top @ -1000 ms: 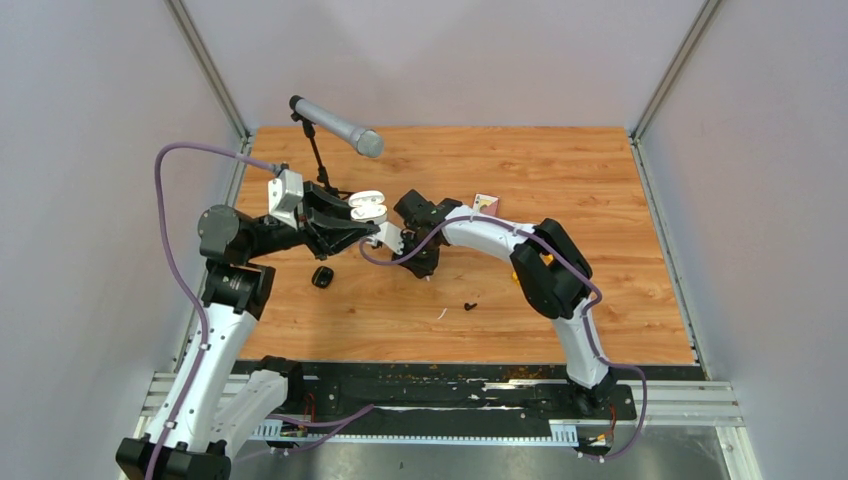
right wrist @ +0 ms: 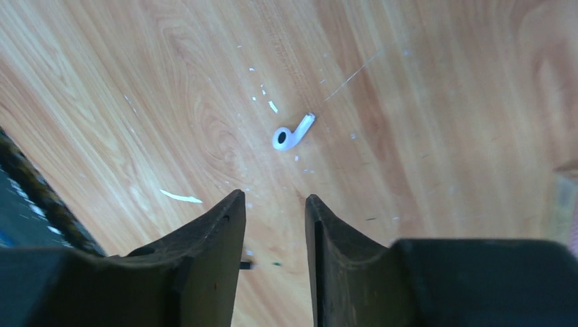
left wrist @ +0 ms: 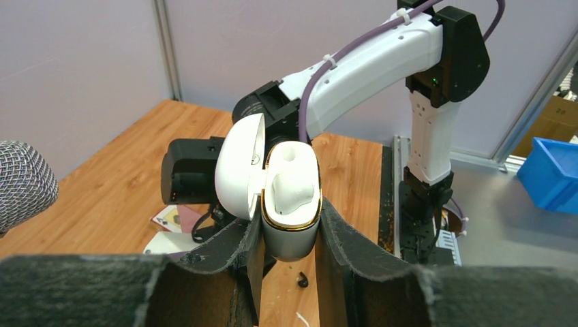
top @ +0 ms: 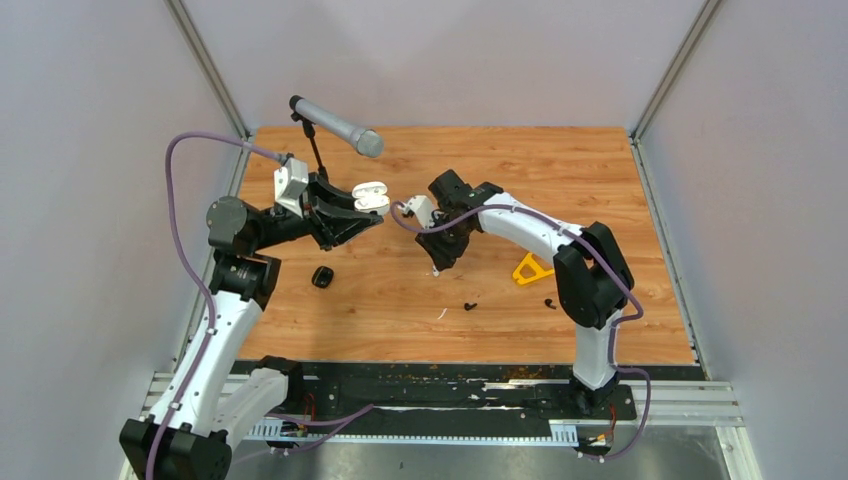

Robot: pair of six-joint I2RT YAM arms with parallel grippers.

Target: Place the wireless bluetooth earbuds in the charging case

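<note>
My left gripper (top: 378,221) is shut on the white charging case (top: 371,198), raised above the table. In the left wrist view the case's lid (left wrist: 240,167) stands open to the left, and the base (left wrist: 292,235) is pinched between the fingers. What its wells contain is hard to tell. A white earbud (right wrist: 293,133) lies on the bare wood with its stem toward the upper right in the right wrist view. Open and empty, my right gripper hangs over the table beside this earbud, which appears beyond its fingertips. From the top, the earbud (top: 435,272) shows partly beside the gripper.
Two small black pieces (top: 470,306) (top: 550,303) lie toward the front and right. A black case (top: 322,277) sits at left, a yellow triangular piece (top: 532,268) beside the right arm. The microphone (top: 338,126) overhangs the back left. The front middle is mostly free.
My right arm has moved right, away from the held case. My left arm shifted slightly right with the case and has since held still.
</note>
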